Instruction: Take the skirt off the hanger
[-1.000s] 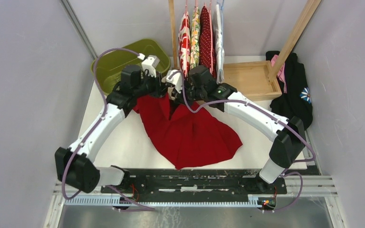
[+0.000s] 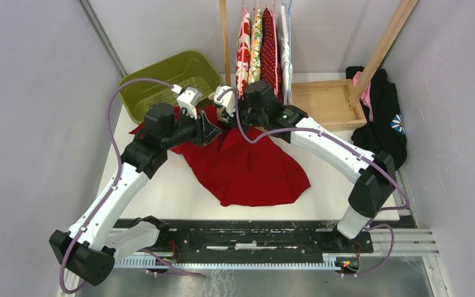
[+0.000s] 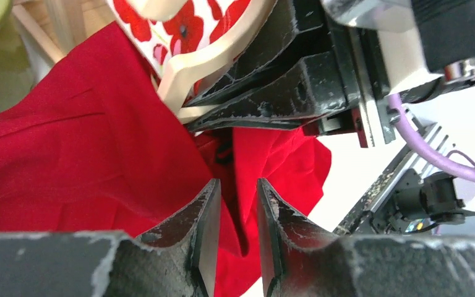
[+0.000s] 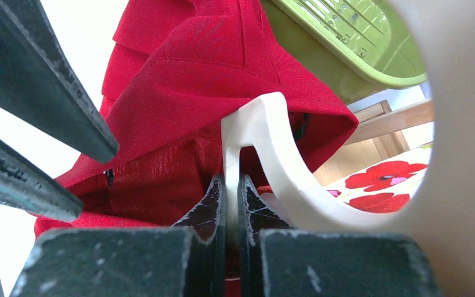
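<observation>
The red skirt lies spread over the white table, its upper part gathered under both wrists. In the right wrist view, my right gripper is shut on the cream-white hanger, with an arm of the hanger inside the skirt's open waist. Left of that, my left gripper stands part open beside the waistband. From the left wrist view, its two fingers are apart, with red cloth beyond them; none is clearly gripped. Part of the hanger also shows there, beside the right gripper's black fingers.
A green basket stands at the back left. Several garments hang from the wooden rack close behind the right wrist. Dark clothing lies at the right. Bare table shows around the skirt's hem.
My left gripper has gone toward the front. The skirt's front hem has drawn back, and red cloth now shows left of the left arm. The right arm barely moved.
</observation>
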